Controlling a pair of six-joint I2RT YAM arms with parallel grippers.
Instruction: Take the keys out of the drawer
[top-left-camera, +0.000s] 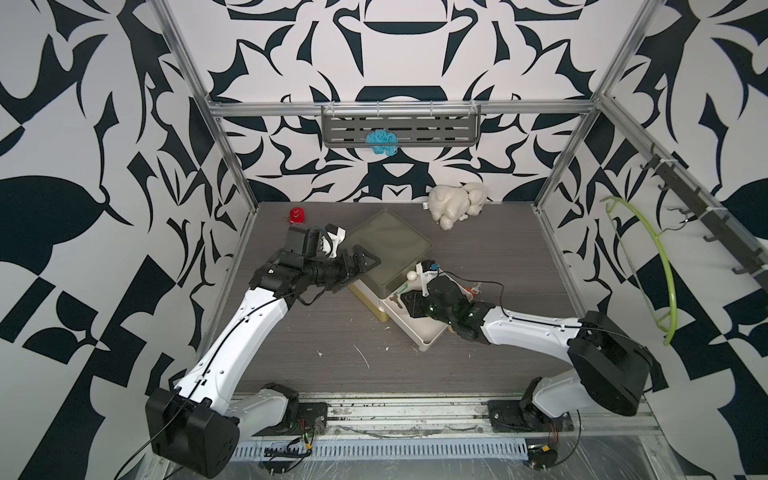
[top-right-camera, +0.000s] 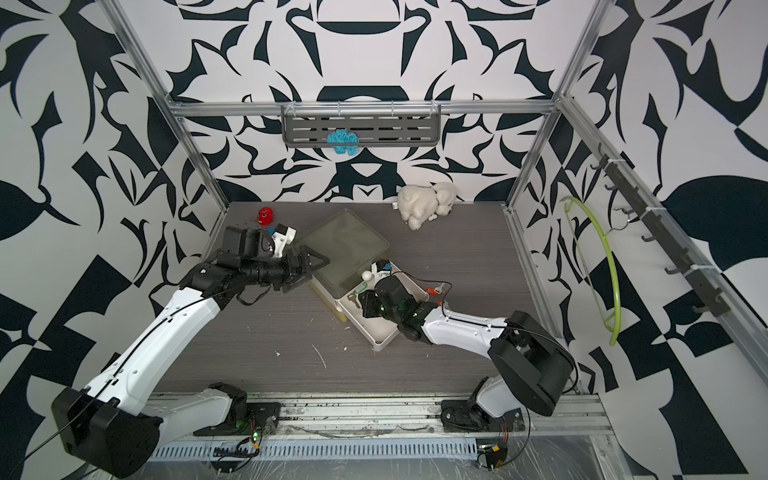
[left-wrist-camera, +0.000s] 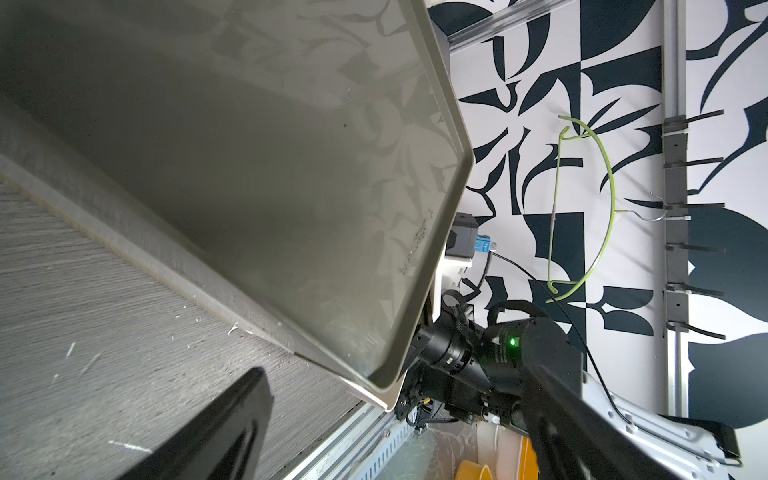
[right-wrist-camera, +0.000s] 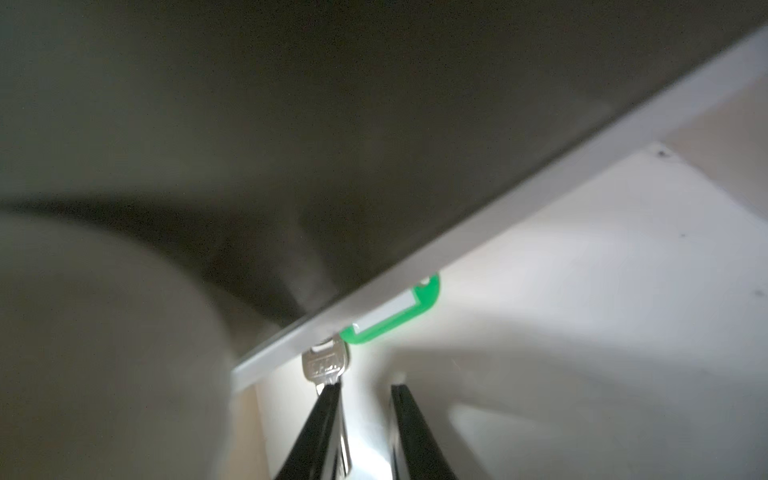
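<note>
A silver key (right-wrist-camera: 325, 364) with a green tag (right-wrist-camera: 400, 313) lies in the pale, pulled-out drawer (top-left-camera: 425, 334), close to the edge of the cabinet's top. That edge partly covers the tag in the right wrist view. My right gripper is down inside the drawer, part open, with a narrow gap between its fingers. One fingertip overlaps the key's shaft in that view; I cannot tell whether they touch. My left gripper (top-left-camera: 369, 259) stands open at the left side of the grey-topped cabinet (top-left-camera: 386, 246), its fingers (left-wrist-camera: 232, 424) wide apart.
A round white knob (right-wrist-camera: 88, 344) stands close to the right gripper. A white plush toy (top-left-camera: 454, 204) and a red item (top-left-camera: 297, 214) sit at the back. The table's front left (top-left-camera: 296, 352) is mostly clear.
</note>
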